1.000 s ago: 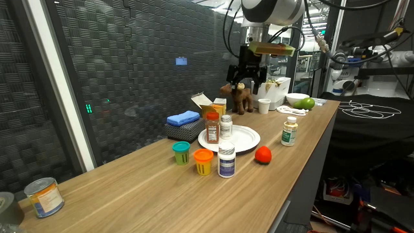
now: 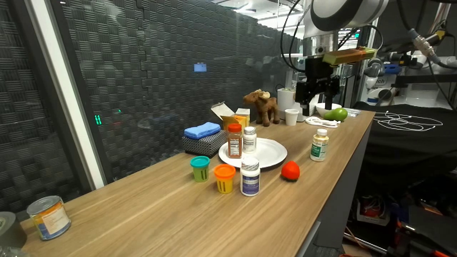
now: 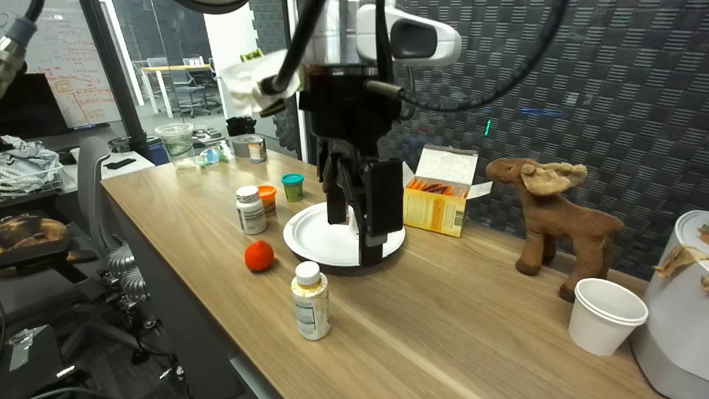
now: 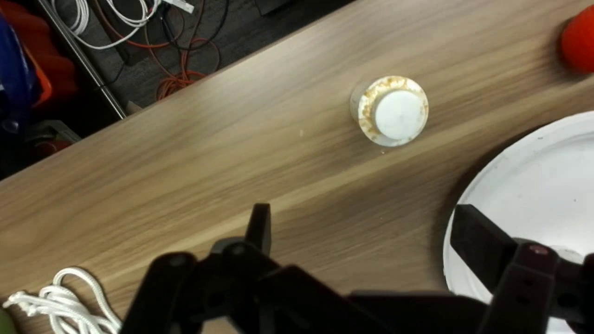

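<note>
My gripper hangs over the table, its fingers wide apart with only bare wood between them. A white-capped bottle with a green label [image 2: 319, 147] stands upright by itself near the table edge; from above, its cap [image 4: 399, 114] appears beyond the fingertips, outside the fingers. The white plate [image 2: 275, 153] carries a red-capped spice jar [image 2: 234, 141] and a small white bottle [image 2: 249, 140]. In exterior view 2, the gripper [image 3: 354, 236] blocks much of what sits on the plate.
Around the plate are a red ball-like object [image 2: 291, 170], a blue-labelled bottle [image 2: 250, 180], and orange-lidded [image 2: 225, 180] and teal-lidded [image 2: 200, 169] tubs. A plush moose [image 3: 558, 213], paper cup [image 3: 603, 319] and white cord [image 4: 67, 303] lie farther along. Wood beside the green-labelled bottle is clear.
In exterior view 1, the arm and its open gripper have moved right and somewhat lower, away from in front of the moose. The objects on the table stand where they were.
</note>
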